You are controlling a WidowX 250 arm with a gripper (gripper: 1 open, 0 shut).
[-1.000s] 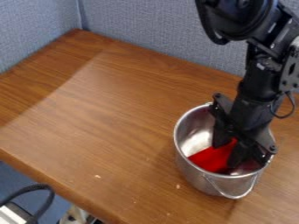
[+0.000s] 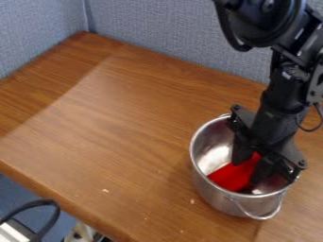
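Note:
A silver metal pot [image 2: 206, 186] with a wire handle stands on the wooden table at the right front. Inside it lies a red object [image 2: 231, 176], partly covered by my black gripper [image 2: 256, 165], which reaches down into the pot from the upper right. The fingers are dark and overlap the pot's interior, so whether they are open or closed on the red object is unclear.
The wooden table [image 2: 108, 113] is clear to the left and behind. Grey padded walls line the back and left. Dark cables and white hardware sit at the lower left, beside the table edge.
The gripper has shifted very slightly within the pot over the last second; the pot looks to have moved a little with it.

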